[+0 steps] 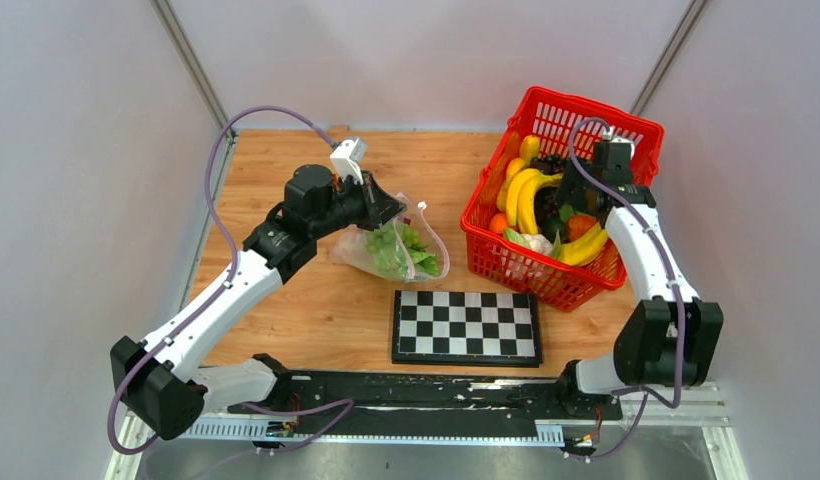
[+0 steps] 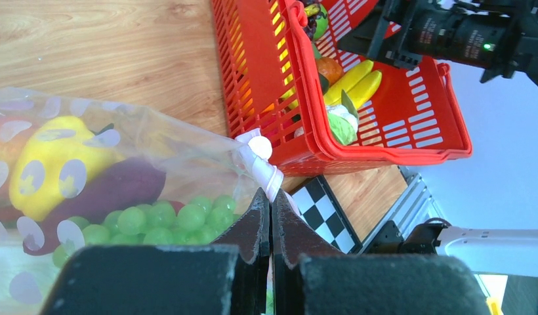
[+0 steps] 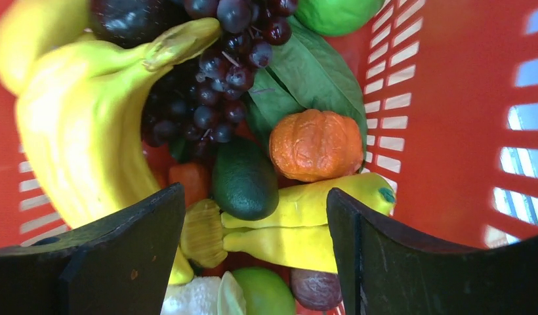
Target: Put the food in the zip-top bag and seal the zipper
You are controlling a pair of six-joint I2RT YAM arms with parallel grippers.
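Note:
The clear zip top bag (image 1: 361,252) lies on the table at centre-left, with green leaves (image 1: 414,262) inside. In the left wrist view its film also covers a yellow pepper (image 2: 53,156), a purple eggplant (image 2: 115,187) and green grapes (image 2: 138,221). My left gripper is shut on the bag's edge, close to the white zipper slider (image 2: 260,147). Over the red basket hangs my right gripper, its fingers wide apart and nothing held. Below it show a dark green avocado (image 3: 243,180), a small orange pumpkin (image 3: 317,146) and yellow squash (image 3: 299,203).
The red basket (image 1: 486,205) also holds bananas (image 3: 76,125), dark grapes (image 3: 217,92) and cauliflower (image 3: 191,296). A black-and-white checkered board (image 1: 466,328) lies in front of bag and basket. Bare wood shows behind the bag.

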